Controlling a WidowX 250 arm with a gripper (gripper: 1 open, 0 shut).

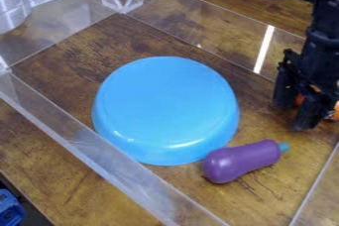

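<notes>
My black gripper [302, 109] is low at the right edge of the camera view, over an orange carrot [327, 111] that it largely covers. Whether the fingers are open or shut on it cannot be made out. A light blue upturned bowl or disc [166, 109] lies in the middle. A purple eggplant toy [243, 161] with a teal tip lies below it, left of and below the gripper.
Clear plastic walls run along the left and back of the wooden surface [106, 42]. The area left of and above the blue piece is free. A blue object [8, 210] sits at the lower left edge.
</notes>
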